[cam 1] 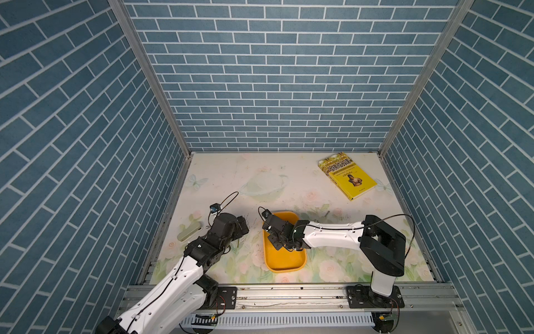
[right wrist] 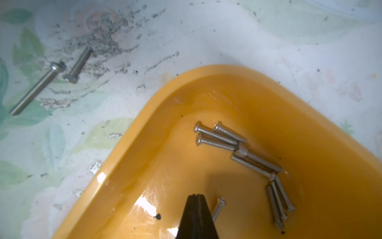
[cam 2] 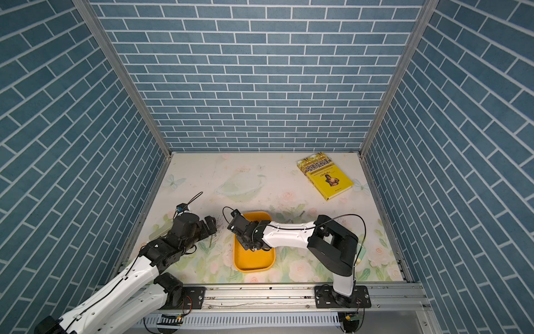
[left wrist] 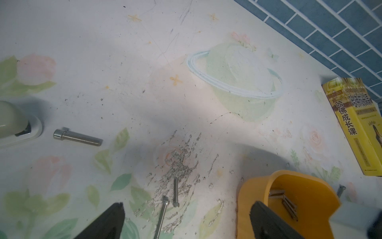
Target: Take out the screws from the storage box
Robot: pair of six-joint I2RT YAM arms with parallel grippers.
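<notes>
The orange storage box [right wrist: 131, 123] holds several silver screws [right wrist: 216, 135], most of them bunched near its far corner in the right wrist view. My right gripper is shut inside the box outline, and no screw shows between its fingertips. A lone screw [right wrist: 218, 208] lies just right of those tips, partly hidden by them. Left of the box, my left gripper is open and empty above the table. Between its spread fingers, a long screw [left wrist: 161, 219] and a shorter screw [left wrist: 175, 192] lie on the tabletop below.
A thick bolt [left wrist: 77, 137] and a pale stapler-like object [left wrist: 16, 123] lie farther left. Another screw [left wrist: 341, 190] rests right of the box. The yellow book [cam 1: 348, 177] occupies the back right; the back middle of the table is clear.
</notes>
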